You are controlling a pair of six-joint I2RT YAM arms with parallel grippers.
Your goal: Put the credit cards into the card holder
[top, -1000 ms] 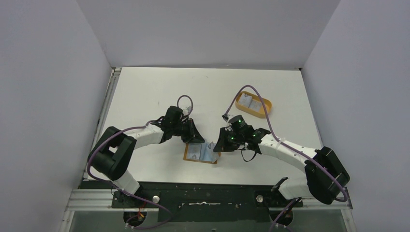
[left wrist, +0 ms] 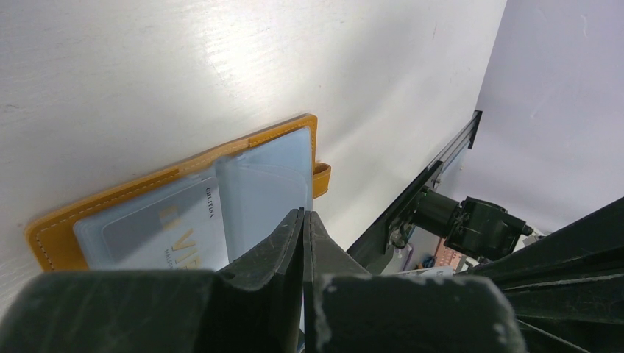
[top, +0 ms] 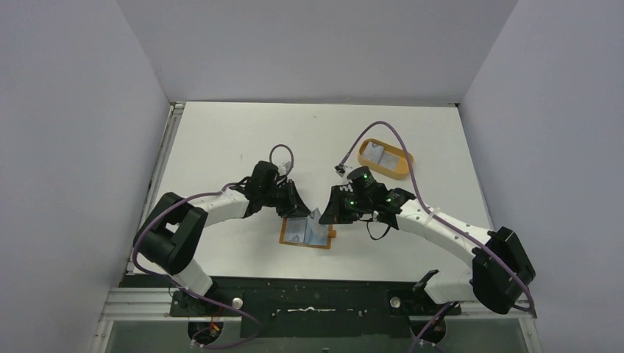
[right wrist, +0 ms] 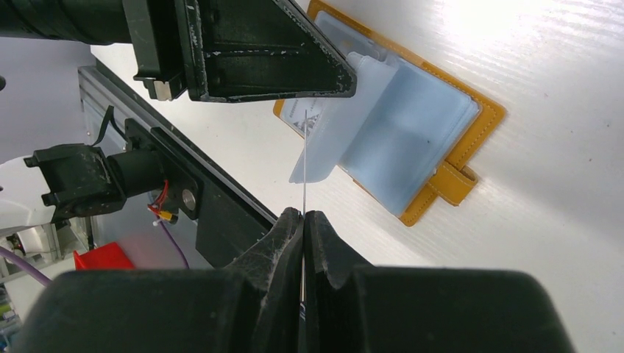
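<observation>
The brown card holder (top: pixel 282 234) lies open on the table, its clear sleeves showing bluish. One clear sleeve (right wrist: pixel 335 132) stands raised off the page, and my left gripper is shut at it, the thin film meeting its fingertips. My right gripper is shut on a card (right wrist: pixel 305 158), seen edge-on as a thin pale line, its far end by the raised sleeve. Whether the card's end is inside or in front of the sleeve, I cannot tell. A printed card (left wrist: pixel 169 228) lies in the holder's other half.
A tan tray (top: pixel 401 170) with pale cards stands at the back right. The holder's strap tab (right wrist: pixel 452 184) sticks out at its side. My two grippers are very close together above the holder. The back and left of the table are otherwise clear.
My right gripper has moved left and slightly toward the back with its card, closer to the left gripper. The left arm has stayed in place.
</observation>
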